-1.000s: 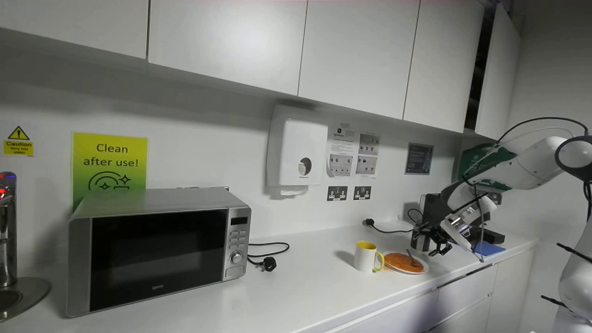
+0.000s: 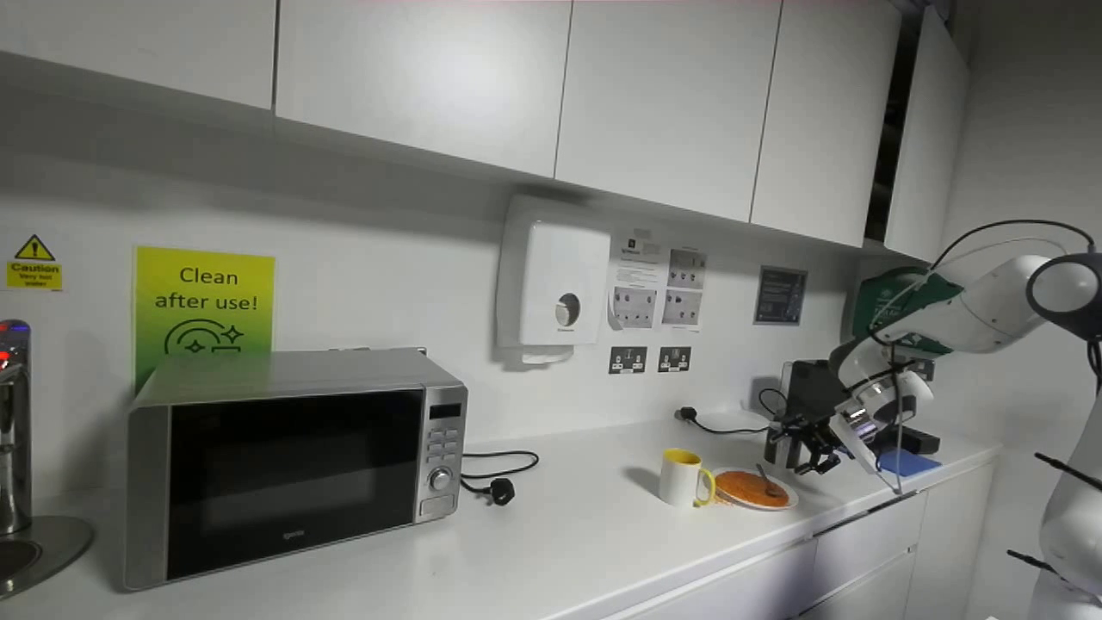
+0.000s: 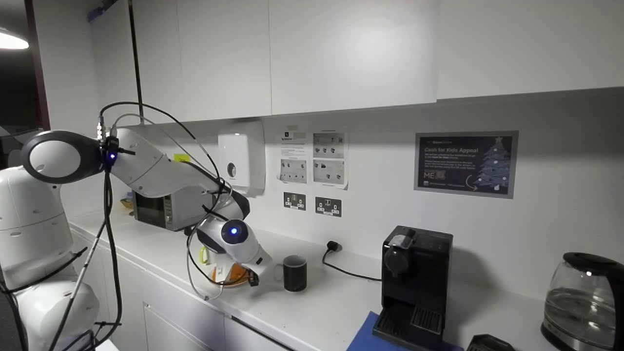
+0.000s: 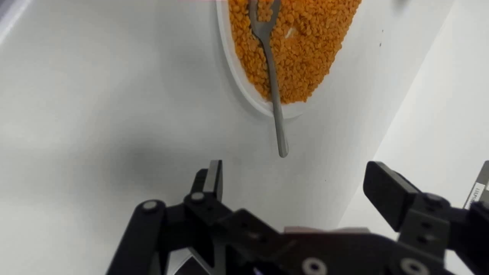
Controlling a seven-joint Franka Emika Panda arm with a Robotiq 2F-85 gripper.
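An orange heap of lentil-like grains (image 4: 305, 59) covers a white plate (image 4: 235, 68) on the counter. A metal fork (image 4: 274, 87) rests on it, tines in the grains, handle reaching over the rim. In the wrist view my gripper is open, its fingers wide apart with nothing between them; the handle end lies just beyond the fingertips, roughly between them. Seen from exterior view 1, the gripper (image 2: 803, 443) hangs above the counter behind the plate. A white mug with yellow inside (image 2: 679, 479) stands left of the plate. The arm hides part of the plate in exterior view 2.
A dark mug (image 3: 295, 273) stands close to my wrist on the counter. Farther along are a black coffee machine (image 3: 413, 281) and a glass kettle (image 3: 579, 301). The microwave (image 2: 294, 465) sits at the other end, with a black plug and cable on the counter between it and the white mug.
My wrist has tilted slightly, its hand shifting a little to the right in exterior view 1. The plate, fork and mug have not moved.
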